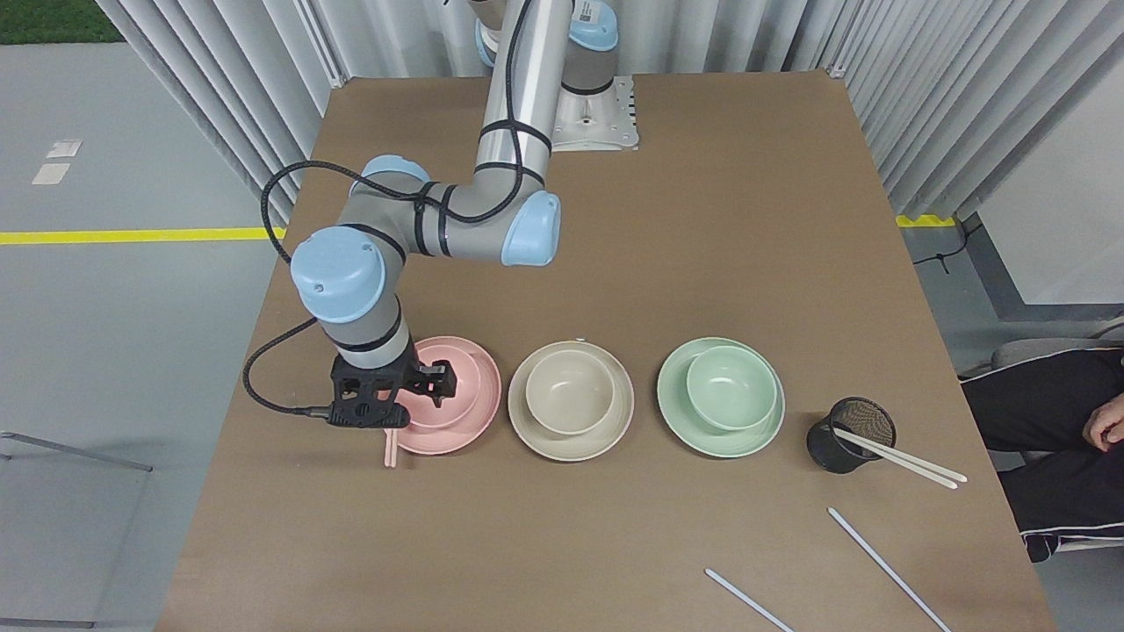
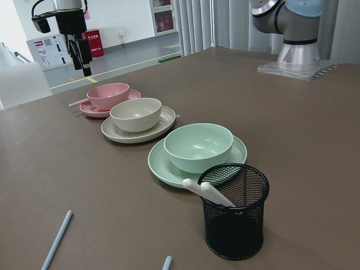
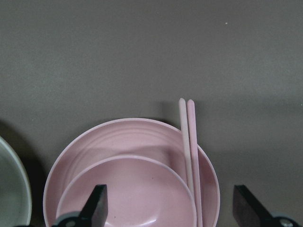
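Observation:
The gripper is open, hanging over the pink bowl point(image 3: 128, 194) on its pink plate point(image 3: 118, 135), with one finger either side of the pink chopsticks point(image 3: 194, 142) in the wrist view and nothing visibly held. These chopsticks lie along the plate's edge. In the left view the gripper point(image 2: 81, 62) stands clearly above the pink set. In the front view it hides part of that set.
A beige bowl and plate point(image 1: 570, 395) and a green set point(image 1: 731, 388) stand to the right. Beyond are a black mesh cup point(image 1: 832, 453) holding white chopsticks point(image 1: 917, 463) and two loose pale chopsticks point(image 1: 875, 553) near the front.

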